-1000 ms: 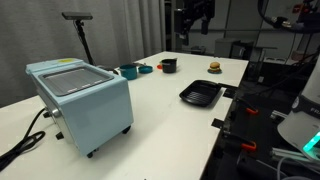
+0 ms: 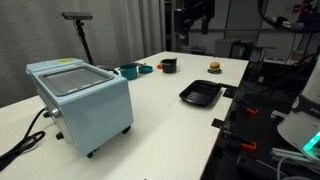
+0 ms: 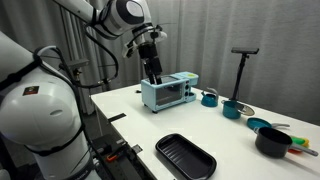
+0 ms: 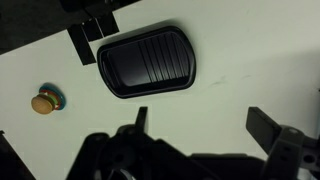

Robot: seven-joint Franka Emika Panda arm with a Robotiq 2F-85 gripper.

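My gripper hangs high over the white table, its fingers wide apart in the wrist view with only bare tabletop between them. A black rectangular tray (image 4: 147,62) with ridges lies flat below, ahead of the fingers and not touched. In the first exterior view the same tray (image 2: 203,93) rests near the table's edge, with my gripper (image 2: 197,42) up above it. A toy burger (image 4: 48,98) sits on a small blue base to the tray's left in the wrist view.
A light blue toaster oven (image 2: 88,105) stands on the table. A dark pot (image 3: 284,141), a teal pan (image 3: 232,108) and a teal pot (image 3: 209,98) are toward the back. Between the oven and the tray the white tabletop (image 2: 150,125) is clear.
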